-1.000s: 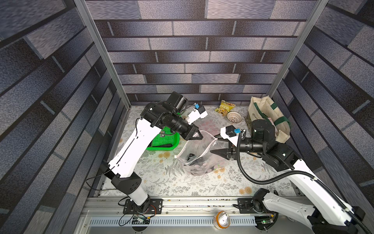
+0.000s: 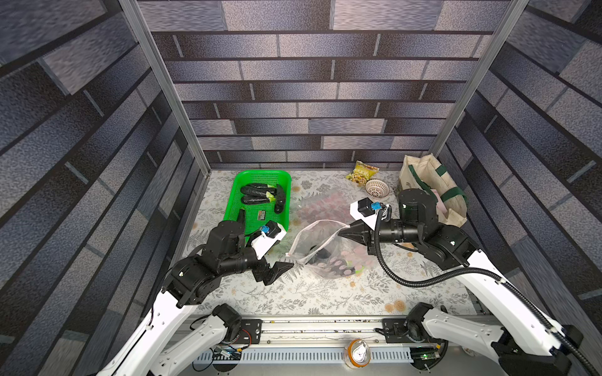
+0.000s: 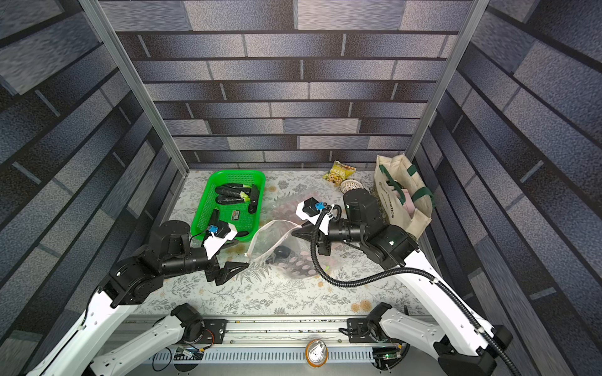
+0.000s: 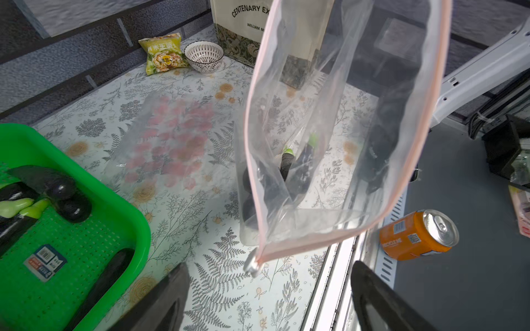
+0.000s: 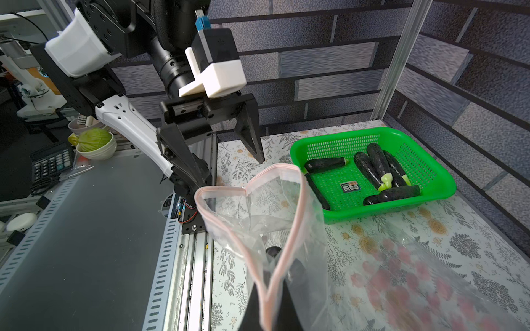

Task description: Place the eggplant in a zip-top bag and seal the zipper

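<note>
A clear zip-top bag with a pink-edged mouth is held up off the right gripper, dark eggplant showing through its plastic. My right gripper is shut on the bag's zipper edge at the right end. My left gripper stands open just outside the opposite, hanging corner, fingers apart. The green basket at the left holds several more eggplants.
A flat translucent pink-spotted sheet or bag lies mid-table. Behind are a snack packet, a small bowl and a cloth tote. An orange can stands beyond the front rail.
My left arm has drawn back and down from above the bag to its lower left corner. My right gripper, open a second ago, is now shut on the bag's edge.
</note>
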